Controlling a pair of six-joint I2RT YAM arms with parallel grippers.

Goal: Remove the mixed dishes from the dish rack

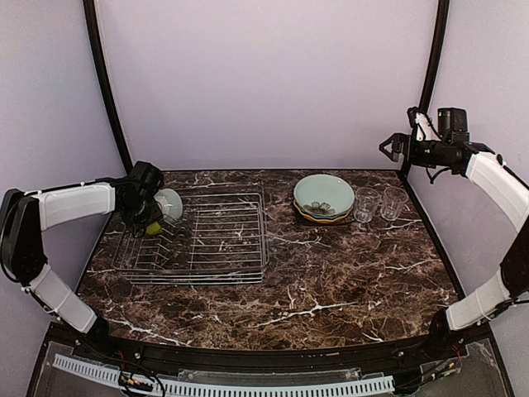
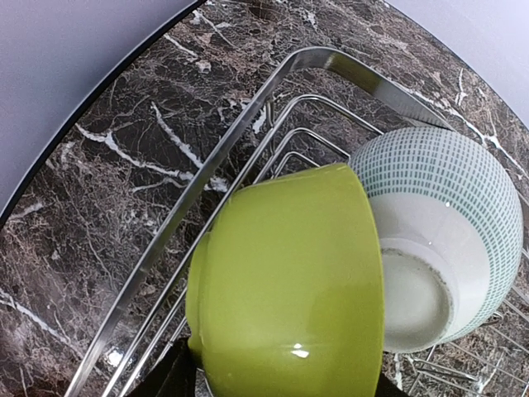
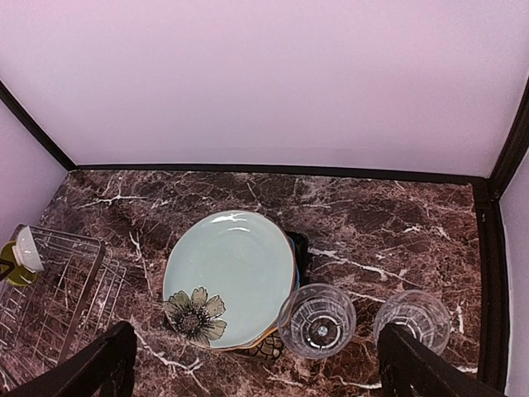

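The wire dish rack (image 1: 223, 273) stands on the left of the marble counter. In its back left corner a yellow-green bowl (image 2: 289, 273) sits on its side, beside a white bowl with a teal check pattern (image 2: 446, 198). My left gripper (image 1: 144, 230) reaches down over the green bowl. At the bottom of the left wrist view, dark fingers (image 2: 175, 374) lie on either side of the green bowl; whether they press on it cannot be told. High at the right, my right gripper (image 1: 390, 150) hangs open and empty.
Right of the rack stands a stack of plates with a pale green one (image 1: 324, 193) on top. Two clear glasses, one near (image 3: 317, 321) the plates and one farther right (image 3: 413, 318), stand beside it. The front and right of the counter are bare.
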